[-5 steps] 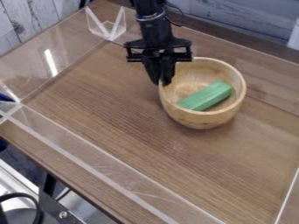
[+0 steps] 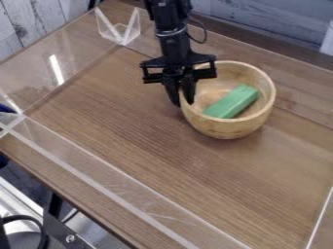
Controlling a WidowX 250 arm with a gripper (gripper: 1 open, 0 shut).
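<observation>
A light wooden bowl (image 2: 208, 127) sits right of the table's middle, with a green block (image 2: 232, 103) lying inside it toward the right. My black gripper (image 2: 182, 97) reaches down from the top onto the bowl's left rim and is shut on it; the exact contact at the fingertips is small and partly hidden.
The wooden table (image 2: 117, 165) is clear to the left and front. A clear plastic piece (image 2: 117, 29) stands at the back left. A wall runs along the back, and dark cables lie at the lower left edge.
The bowl and green block have shifted slightly upward in the view since about a second ago, and my gripper has moved a little lower.
</observation>
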